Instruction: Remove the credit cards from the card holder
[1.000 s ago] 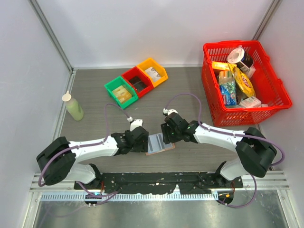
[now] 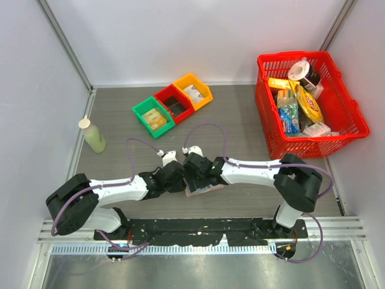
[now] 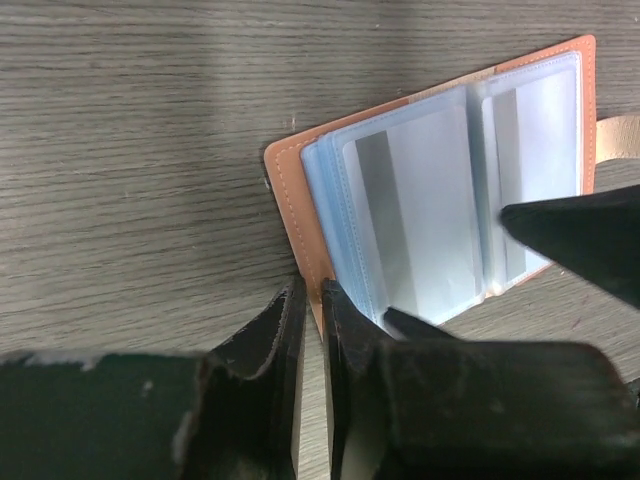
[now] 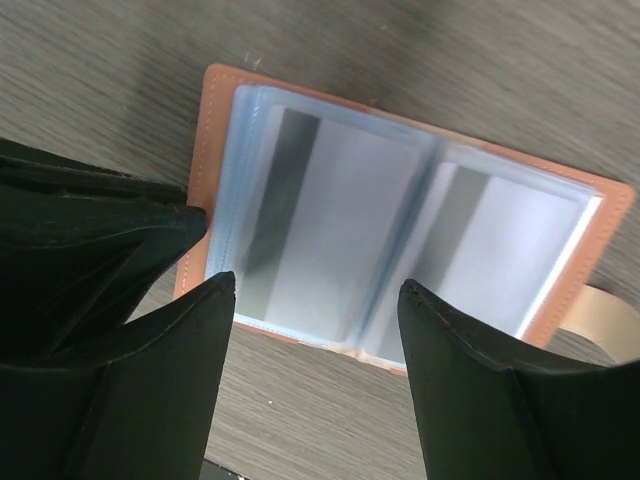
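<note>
The open card holder (image 3: 430,210), tan with translucent card sleeves, lies flat on the table between my grippers and is mostly hidden in the top view. My left gripper has its fingertips close together at the holder's left edge; whether they pinch it is unclear. My right gripper stands open over the sleeves (image 4: 320,220), its fingertips apart, with a dark part of the left gripper beside it in the right wrist view.
Green (image 2: 146,111), red (image 2: 168,96) and yellow (image 2: 201,84) bins stand at the back. A red basket (image 2: 264,108) of goods is at the right, a bottle (image 2: 93,135) at the left. The grey table around the holder is clear.
The right arm has moved left over the holder, close beside the left gripper, covering most of the holder in the top view. The left arm has shifted only slightly.
</note>
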